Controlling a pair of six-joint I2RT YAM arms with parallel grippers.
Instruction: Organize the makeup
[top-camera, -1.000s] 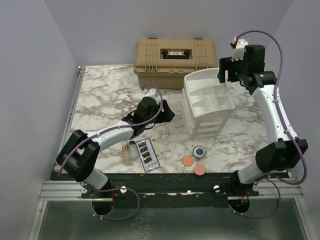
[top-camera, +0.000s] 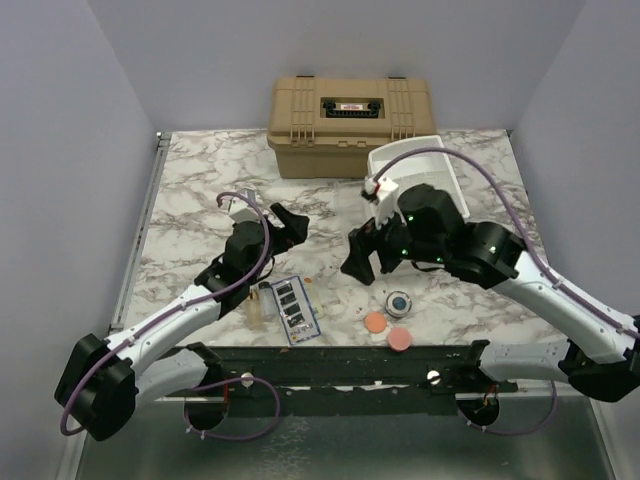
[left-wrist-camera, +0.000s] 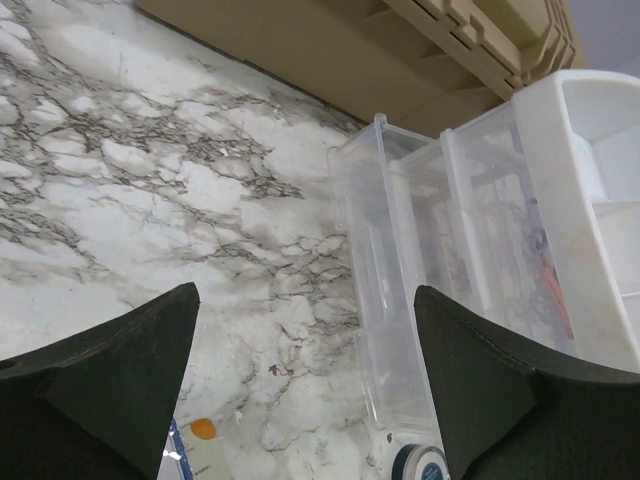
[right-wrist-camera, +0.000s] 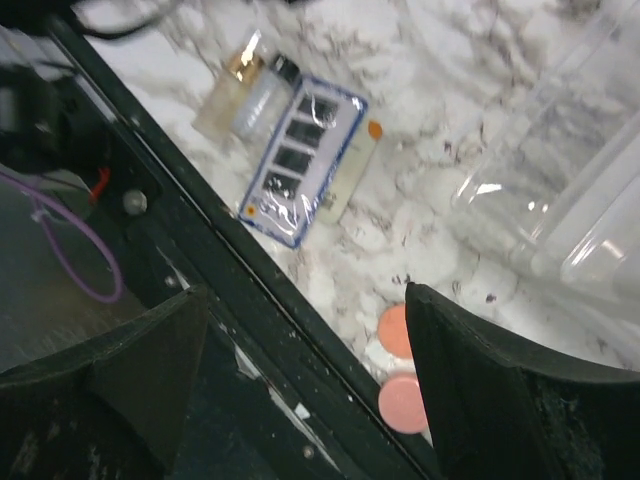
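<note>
My left gripper (top-camera: 290, 220) hangs left of the white tiered organizer (top-camera: 437, 160), fingers apart with nothing between them; in its view a clear drawer (left-wrist-camera: 380, 250) stands ahead. My right gripper (top-camera: 360, 255) is open and empty, in front of the organizer. On the marble lie an eyeshadow palette (top-camera: 295, 310) with a card beside it, two small bottles (right-wrist-camera: 263, 105), an orange compact (top-camera: 375, 322), a pink compact (top-camera: 399, 339) and a round silver-rimmed jar (top-camera: 398, 303).
A tan toolbox (top-camera: 350, 150) stands at the back behind the organizer. The marble table (top-camera: 175, 220) is clear at the left. A dark ledge runs along the front.
My left arm has drawn back leftward, away from the organizer.
</note>
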